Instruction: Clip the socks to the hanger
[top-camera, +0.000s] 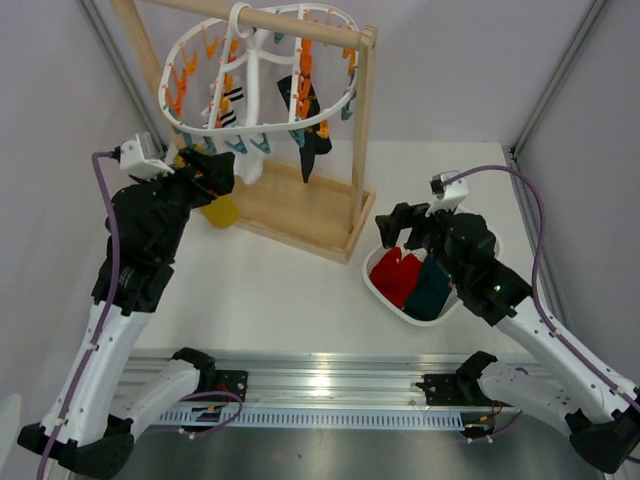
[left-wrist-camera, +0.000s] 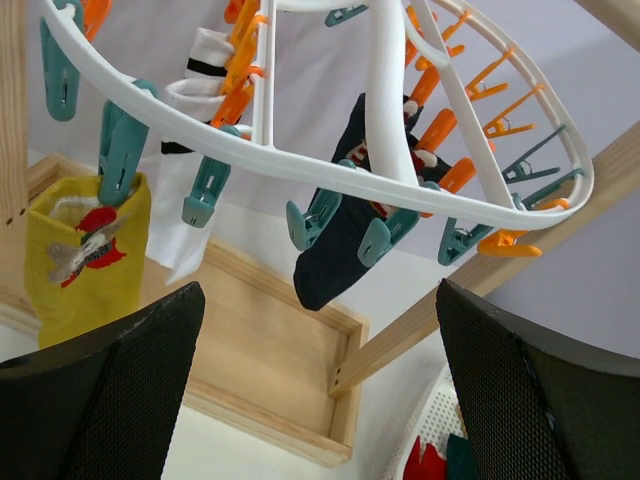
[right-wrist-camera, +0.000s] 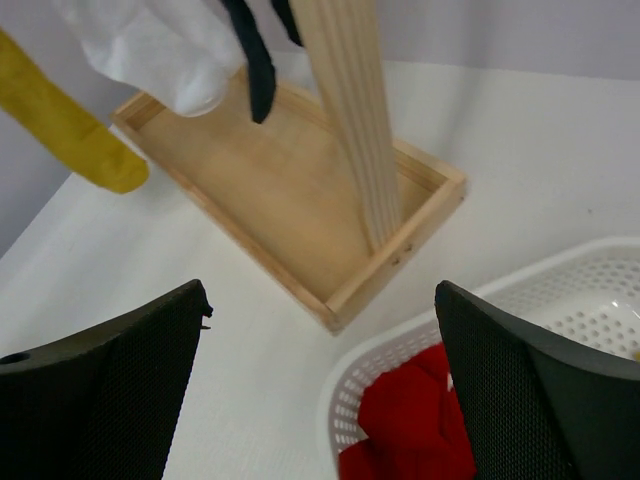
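The white clip hanger (top-camera: 255, 128) hangs from a wooden frame. In the left wrist view a yellow sock (left-wrist-camera: 88, 285) with a red-and-grey patch, a white sock (left-wrist-camera: 175, 200) and a dark sock (left-wrist-camera: 330, 265) hang from it among teal and orange clips. My left gripper (top-camera: 205, 172) is open, empty, beside the hanger's front left. My right gripper (top-camera: 408, 222) is open above the basket, where red socks (top-camera: 395, 275) and a dark teal sock (top-camera: 430, 290) lie.
The white basket (top-camera: 380, 296) stands right of the frame's wooden base (top-camera: 340, 250). The table (top-camera: 270, 300) in front is clear. The frame's right post (top-camera: 360, 120) stands between hanger and basket.
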